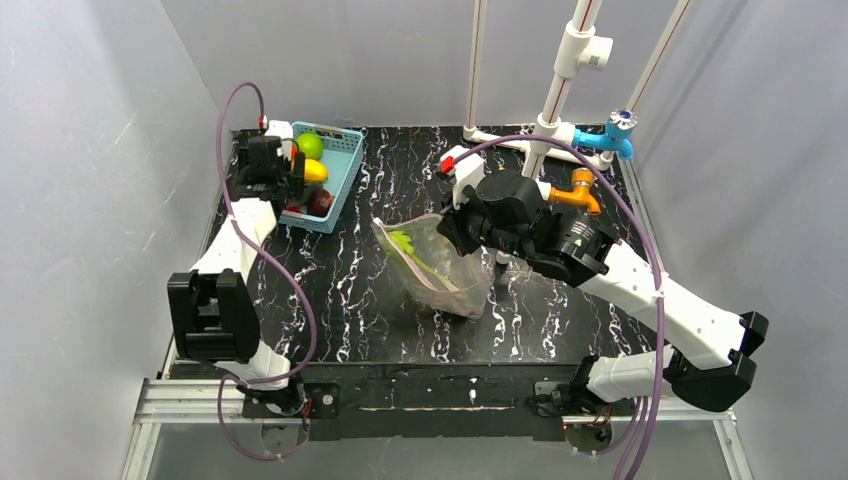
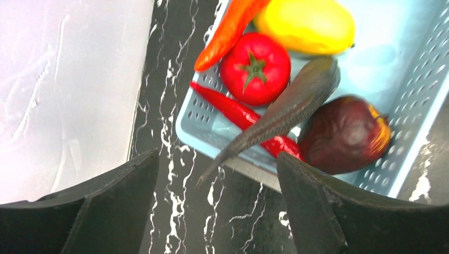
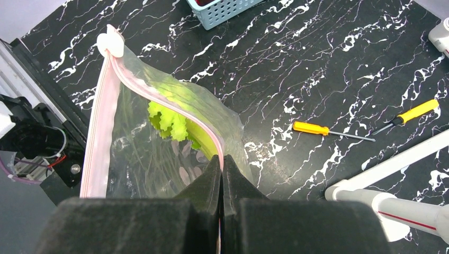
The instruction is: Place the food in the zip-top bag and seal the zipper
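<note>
In the left wrist view the blue basket [image 2: 194,138] holds a tomato [image 2: 255,69], red chili peppers [image 2: 227,106], a yellow fruit [image 2: 310,26] and a dark red fruit [image 2: 347,133]. Across them lies a dark, fish-shaped item [image 2: 291,100], its thin tail sticking out over the basket's near rim. My left gripper stands open around the tail end, its fingers wide apart. The clear zip bag [image 3: 143,164] gapes open on the counter with green leafy food [image 3: 172,120] inside. My right gripper is shut on the bag's pink-edged rim.
Two yellow-handled screwdrivers, one nearer the bag [image 3: 312,128] and one farther right [image 3: 418,110], lie on the counter. White pipes [image 1: 545,110] with a blue tap [image 1: 600,140] and an orange tap [image 1: 577,192] stand at the back right. Counter between basket and bag is clear.
</note>
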